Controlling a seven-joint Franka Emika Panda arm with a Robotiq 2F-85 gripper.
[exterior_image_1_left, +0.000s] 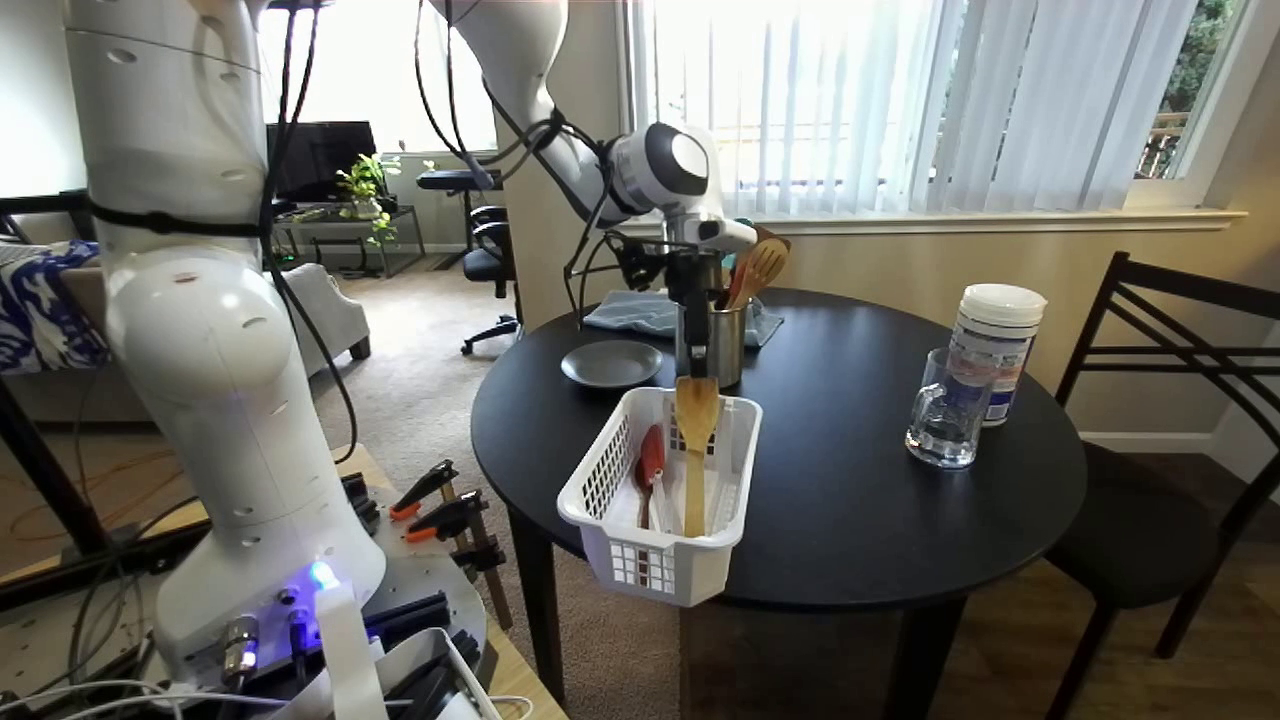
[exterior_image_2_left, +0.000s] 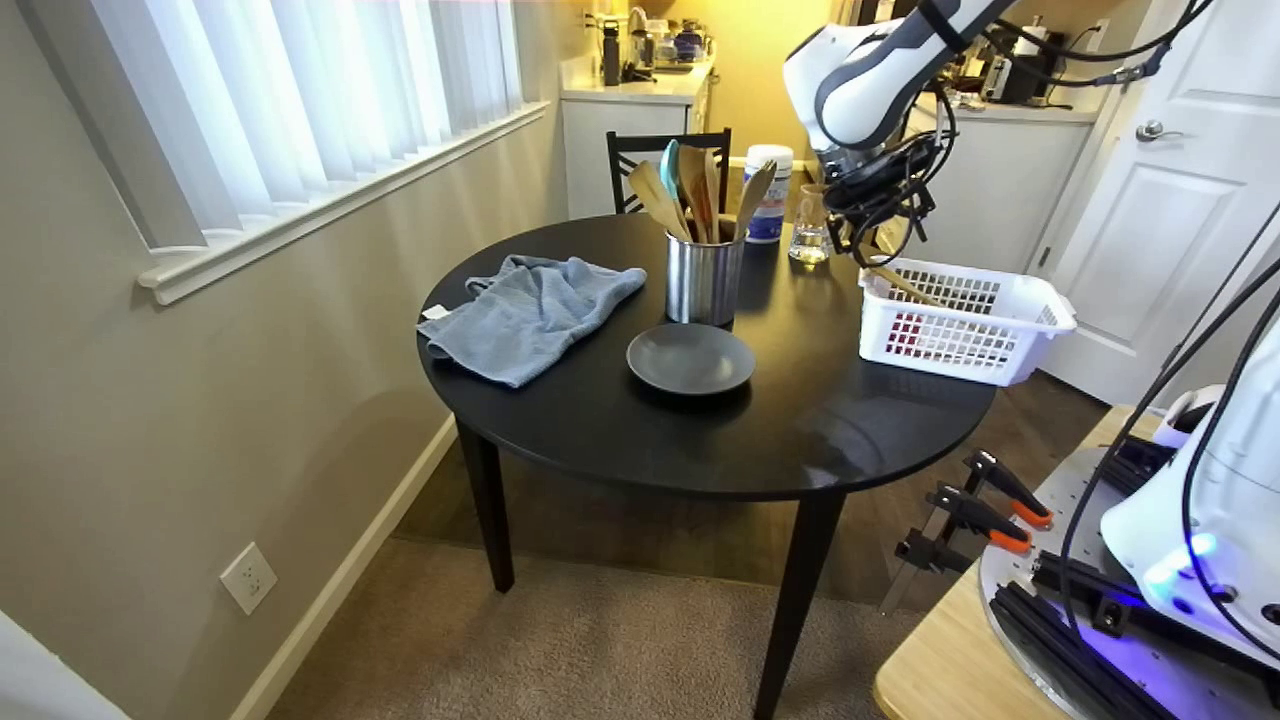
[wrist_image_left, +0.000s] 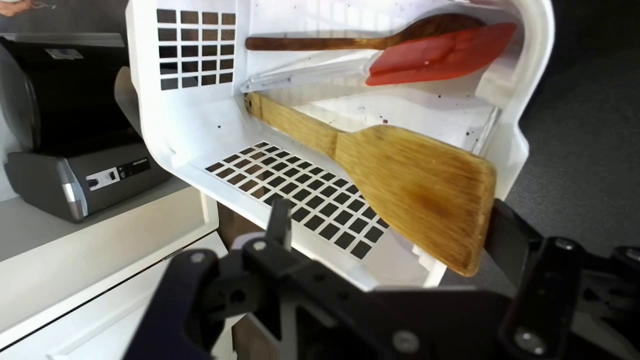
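Observation:
The white basket stands at the table's near edge. Inside it a wooden spatula leans with its handle down on the basket floor and its broad blade up at the rim. Over that blade end my gripper points downward, fingers apart. One finger is close by the blade's edge; the other finger is well away, over the basket's side. A red spatula and a dark wooden spoon lie in the basket too.
Behind the basket stands a steel holder full of utensils. A grey plate and a blue cloth lie nearby. A glass mug and a white canister occupy the table's right side. The table's middle right is clear.

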